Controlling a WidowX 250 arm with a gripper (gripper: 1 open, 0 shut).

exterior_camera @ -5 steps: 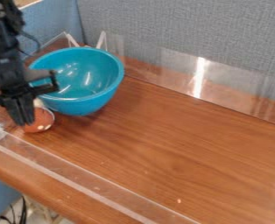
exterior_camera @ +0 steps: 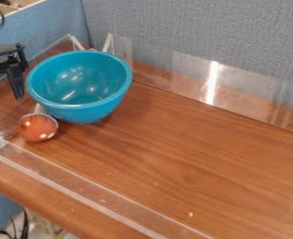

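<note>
A teal bowl (exterior_camera: 80,84) stands at the back left of the wooden table. Just in front of it sits a small round reddish-brown object (exterior_camera: 38,129) with a pale rim. My black gripper (exterior_camera: 15,82) is at the far left edge of the view, left of the bowl and above the small object, mostly out of frame; it appears open, with nothing seen between its fingers.
The table (exterior_camera: 199,168) is bare across the middle and right. Clear panels edge it at back and front, with a grey fabric wall (exterior_camera: 212,37) behind. Cables hang at the lower left.
My gripper has moved up and to the left, away from the small round object, uncovering it. The bowl and the object look unmoved.
</note>
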